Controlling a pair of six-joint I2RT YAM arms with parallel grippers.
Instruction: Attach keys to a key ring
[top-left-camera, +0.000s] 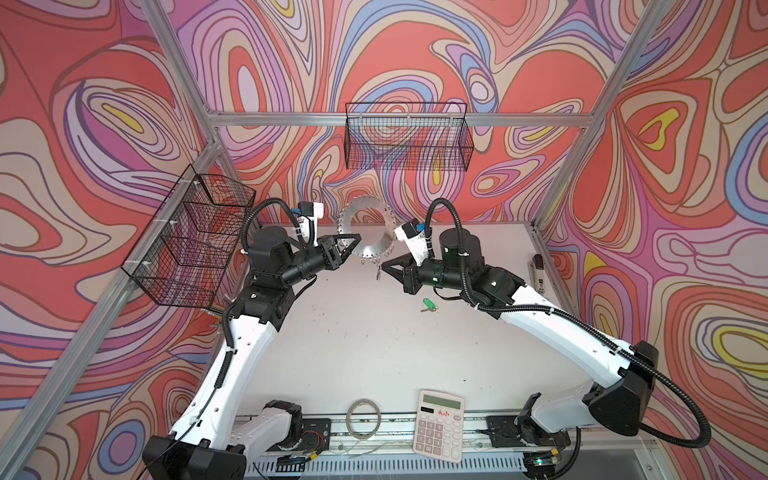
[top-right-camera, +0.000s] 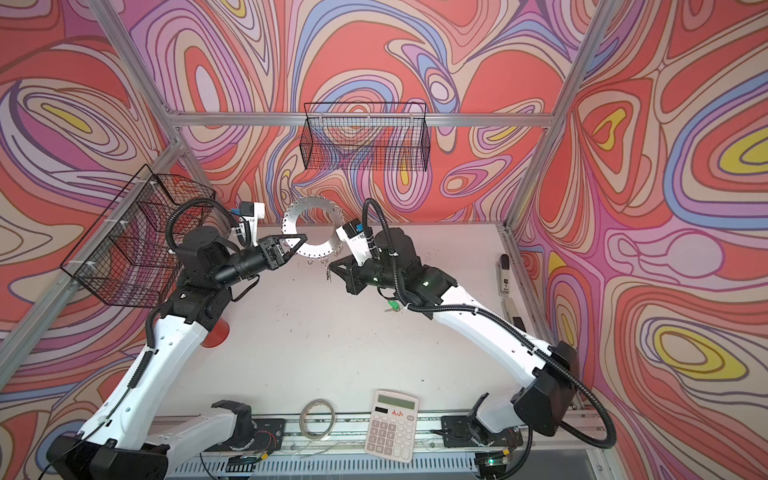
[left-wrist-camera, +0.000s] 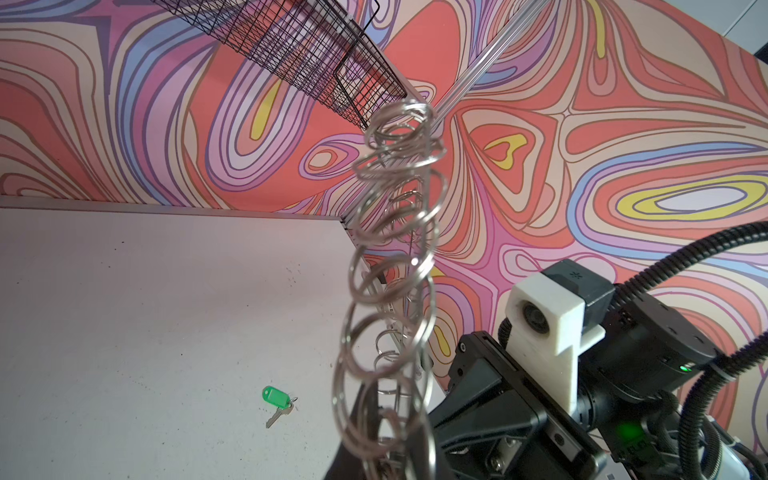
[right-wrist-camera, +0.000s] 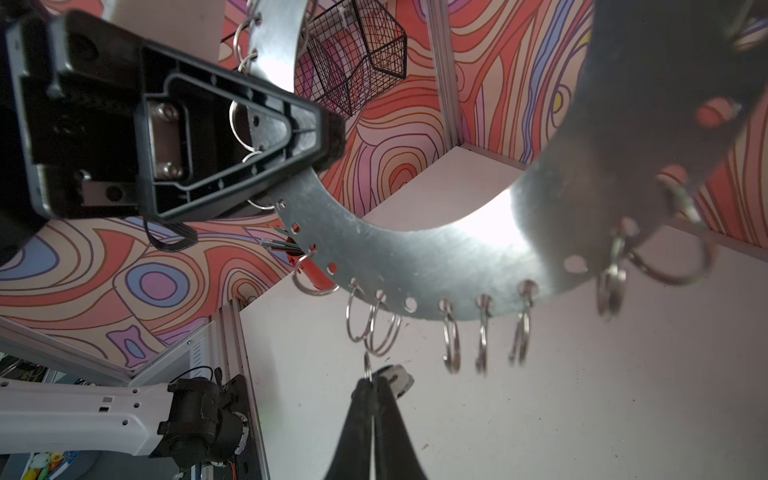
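Observation:
My left gripper (top-left-camera: 357, 238) is shut on a large flat metal ring (right-wrist-camera: 448, 256), holding it up above the table. Small split rings (right-wrist-camera: 452, 344) hang from holes along its edge; some holes are empty. In the left wrist view the big ring appears nearly edge-on, its small rings (left-wrist-camera: 392, 272) stacked in a column. Just below its lower rim is my right gripper, fingers shut on a small silver key (right-wrist-camera: 397, 379) that also dangles in the top left view. A thin wire end shows above those fingertips. Whether the key touches any split ring, I cannot tell.
On the table lies a key with a green tag (top-left-camera: 429, 304). A calculator (top-left-camera: 439, 425) and a coil of cable (top-left-camera: 363, 419) are at the front edge. Wire baskets (top-left-camera: 409, 142) hang behind and at left. The table's middle is clear except for the green-tagged key.

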